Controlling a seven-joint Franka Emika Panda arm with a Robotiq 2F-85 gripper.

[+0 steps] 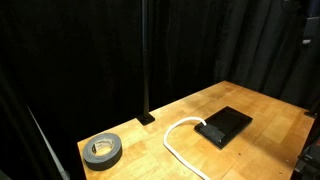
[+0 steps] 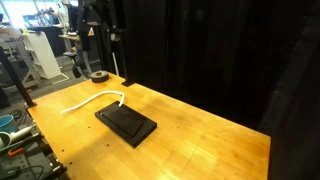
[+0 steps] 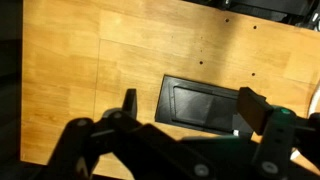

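A flat black tablet-like case (image 1: 222, 126) lies on the wooden table, also seen in exterior view 2 as a black slab (image 2: 126, 125). A white cord (image 1: 170, 143) curves over the table, one end resting at the case's edge. In the wrist view, the case (image 3: 200, 108) lies below my gripper, whose two dark fingers stand wide apart with nothing between them. Most of the cord is out of the wrist view; a bit of the white cord (image 3: 314, 101) shows at the right edge. Exterior view 2 has the dark arm (image 2: 95, 30) high at upper left.
A roll of dark tape (image 1: 102, 151) sits at the table's left end in exterior view 1. Beside the curtain stands a thin post on a black foot (image 1: 145, 118). In exterior view 2, the wooden table (image 2: 205, 140) is bare right of the case.
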